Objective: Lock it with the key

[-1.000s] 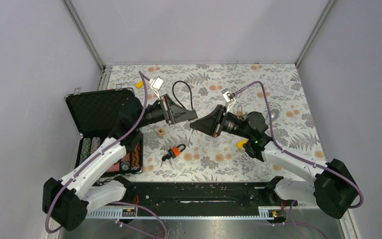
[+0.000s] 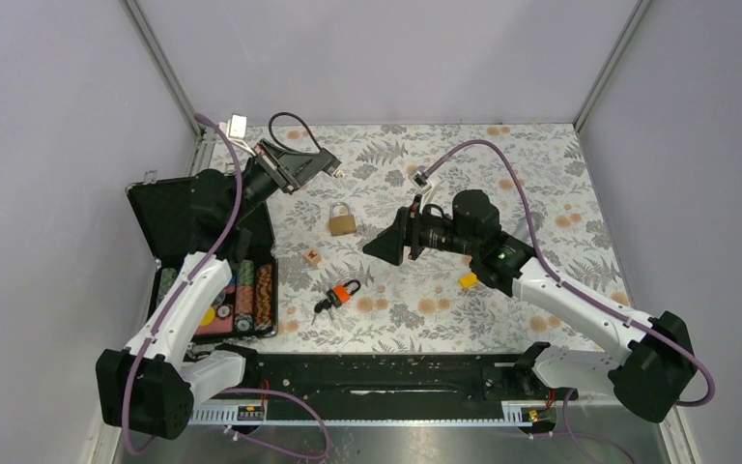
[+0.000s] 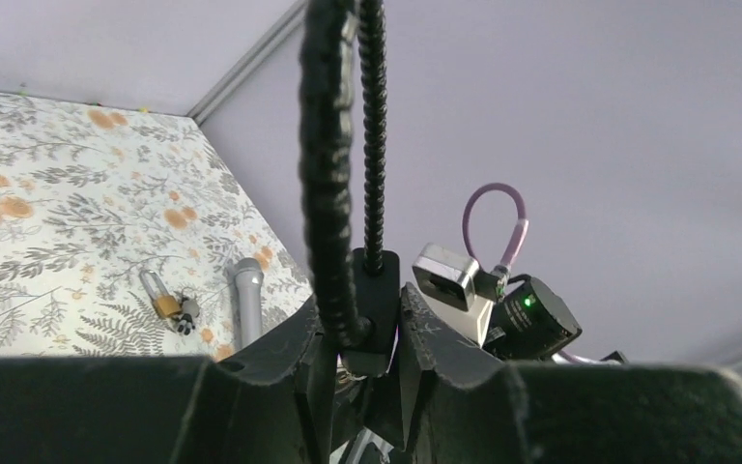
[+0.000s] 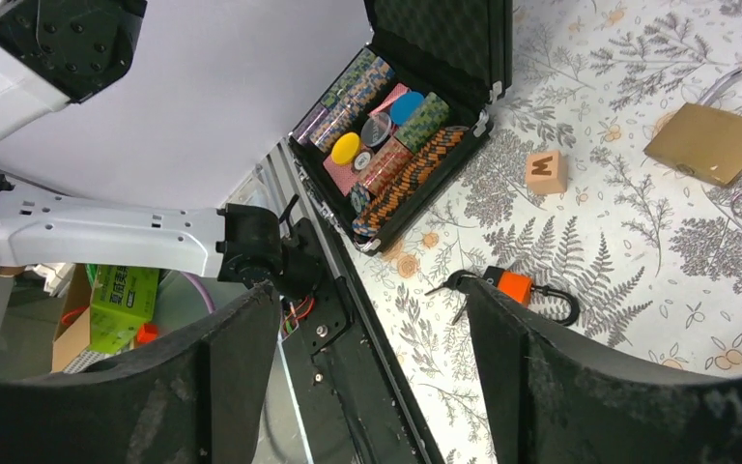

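Note:
My left gripper [image 2: 321,164] is raised at the upper left, shut on a black lock with a long cable shackle [image 3: 377,300], which stands upright in the left wrist view. My right gripper [image 2: 384,244] hangs over the table's middle, right of and apart from it, fingers part open with nothing visible between them. A brass padlock [image 2: 342,224] lies at table centre. A black-and-orange padlock [image 2: 341,294] with keys lies nearer the front edge. Whether a key is in the held lock is unclear.
An open case of chips [image 2: 264,295] stands at the left, beside a wooden block [image 2: 311,255]. A yellow piece [image 2: 468,280] lies under the right arm; a grey rod-like object [image 3: 249,300] shows on the right side. Walls surround the table.
My left gripper has moved up and leftward with the lock. The two grippers, close together earlier, are now apart; the brass padlock is uncovered between them.

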